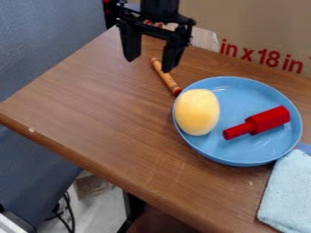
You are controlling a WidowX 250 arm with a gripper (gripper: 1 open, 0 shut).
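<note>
My black gripper (pixel 149 57) hangs open over the back of the wooden table (pixel 97 127), its two fingers apart with nothing visible between them. Just right of it and lower in the view lies an orange stick (pixel 166 78). A blue plate (pixel 237 156) on the right holds a pale yellow oval object (pixel 197 112) on its left side and a red cylinder with a narrower handle (pixel 256 123) on its right.
A light blue cloth (pixel 289 193) lies at the lower right. A cardboard box (pixel 259 36) stands at the back right. The table's left and middle are bare. Cables hang below its front edge.
</note>
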